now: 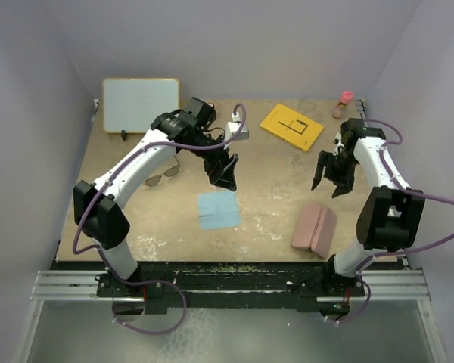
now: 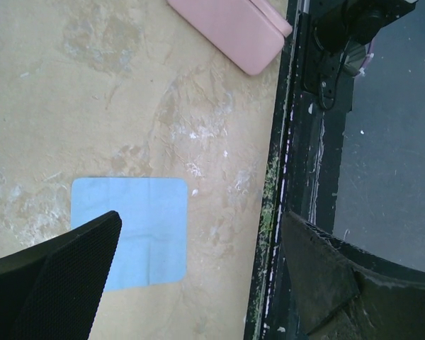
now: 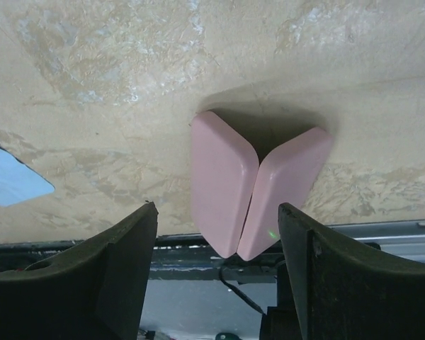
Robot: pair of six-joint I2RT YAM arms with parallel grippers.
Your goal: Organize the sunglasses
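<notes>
The sunglasses (image 1: 162, 176) lie on the table at the left, partly covered by my left arm in the top view. A folded light blue cloth (image 1: 219, 209) rests flat near the front. Above and behind it hovers my left gripper (image 1: 222, 175), open and empty; the cloth (image 2: 145, 230) shows between and below its fingers. At the right front lies a pink glasses case (image 1: 314, 228), its two halves meeting along a seam. Just behind the case my right gripper (image 1: 330, 184) is open with nothing in it; the case (image 3: 227, 184) appears ahead between its fingers.
A whiteboard (image 1: 141, 105) stands at the back left. Toward the back right lie a yellow board (image 1: 291, 126) and a bottle with a pink cap (image 1: 341, 105). Bare table stretches between the cloth and the case. The table's dark front edge (image 1: 227, 274) runs close to the case.
</notes>
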